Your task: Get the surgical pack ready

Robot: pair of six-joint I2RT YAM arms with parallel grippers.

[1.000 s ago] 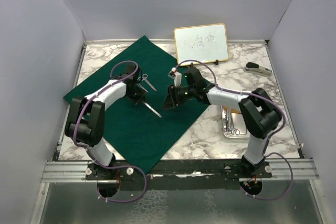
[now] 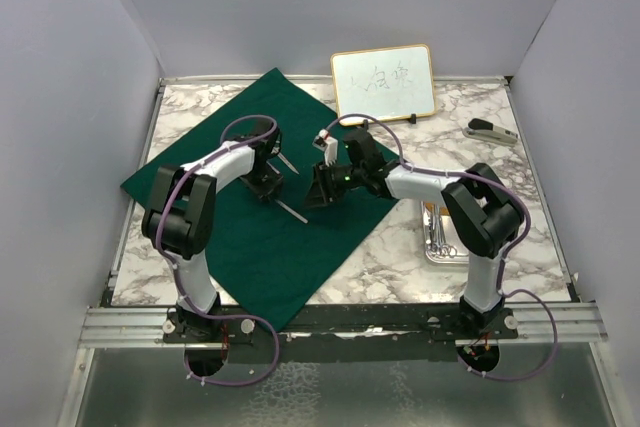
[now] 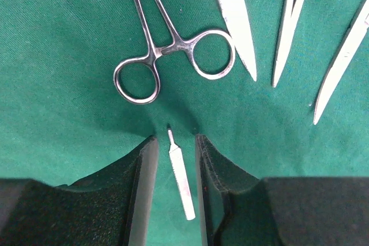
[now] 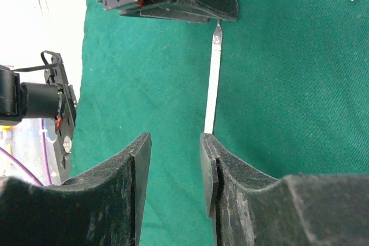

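On the green drape (image 2: pixel 250 257) lies a slim scalpel handle, also in the left wrist view (image 3: pixel 181 180). My left gripper is open over its narrow tip. A haemostat (image 3: pixel 151 56), a pointed blade (image 3: pixel 239 21), tweezers (image 3: pixel 286 38) and another slender instrument (image 3: pixel 346 50) lie above it. My right gripper stands open right of the left one in the top view, beside the scalpel handle.
A metal tray (image 2: pixel 445 252) of instruments sits at the right, partly under my right arm. A stapler (image 2: pixel 490 132) and a whiteboard (image 2: pixel 383 82) stand at the back.
My left gripper and arm have shifted slightly right in the top view. The right gripper has moved slightly left and the right arm has drawn inward.
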